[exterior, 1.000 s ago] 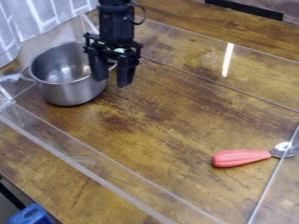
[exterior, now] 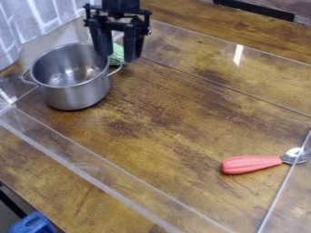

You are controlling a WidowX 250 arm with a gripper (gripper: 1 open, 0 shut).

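My black gripper (exterior: pixel 118 41) is raised at the top left, just behind and above the right rim of a steel pot (exterior: pixel 71 91). A light green object (exterior: pixel 115 56) shows behind its fingers, partly hidden; whether anything is between them, I cannot tell. A utensil with a red handle (exterior: pixel 250 164) and a metal head lies at the lower right of the wooden table.
A blue object (exterior: pixel 35 224) is at the bottom left corner, off the table's edge. The middle of the wooden table (exterior: pixel 183 118) is clear. A pale wall or curtain stands behind the pot.
My gripper has moved upward and slightly back, away from the front of the pot's right side, uncovering more of the pot. The pot and utensil look unmoved.
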